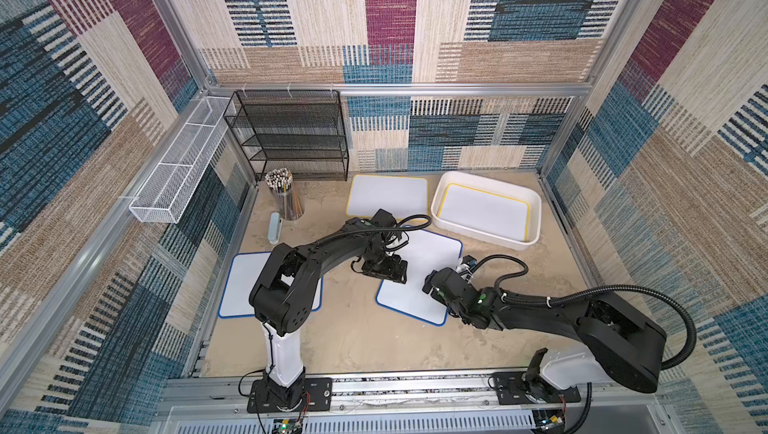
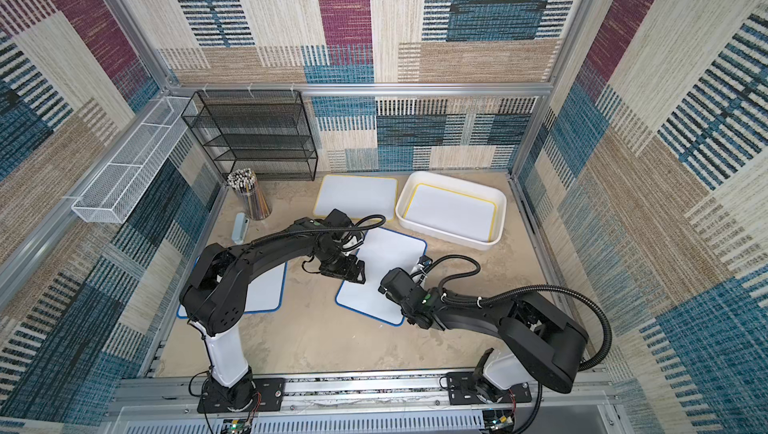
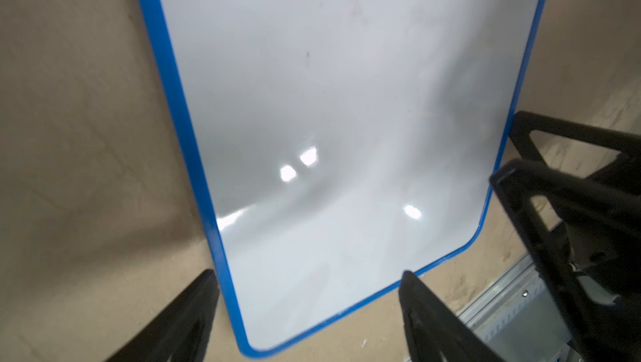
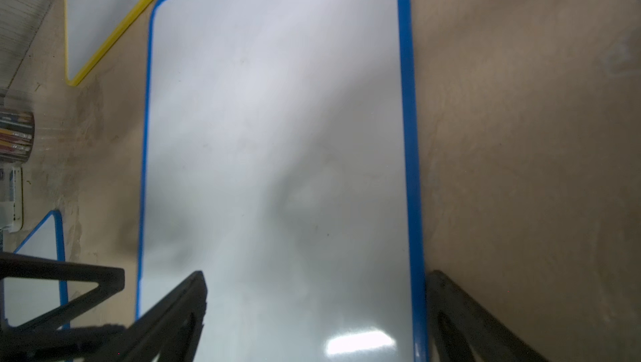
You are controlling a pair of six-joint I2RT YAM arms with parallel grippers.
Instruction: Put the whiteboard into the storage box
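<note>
A blue-edged whiteboard [image 1: 416, 274] lies flat on the table between my two arms, turned at a slant. My left gripper [image 1: 397, 271] is low over its left side; the left wrist view shows its fingers [image 3: 190, 318] wide apart, with white surface between them. Over the opposite side stands my right gripper [image 1: 434, 283], open. One of its fingers [image 4: 454, 315] is beside the board's blue rim, the other above the white face. At the back right is the white storage box [image 1: 488, 235], with a yellow-edged whiteboard [image 1: 484, 211] lying inside.
A second yellow-edged whiteboard [image 1: 388, 196] lies left of the box. Another blue-edged board [image 1: 244, 286] is at the far left, partly under my left arm. A pencil holder [image 1: 286, 198], stapler [image 1: 275, 227] and black rack [image 1: 292, 134] stand back left. The front middle is clear.
</note>
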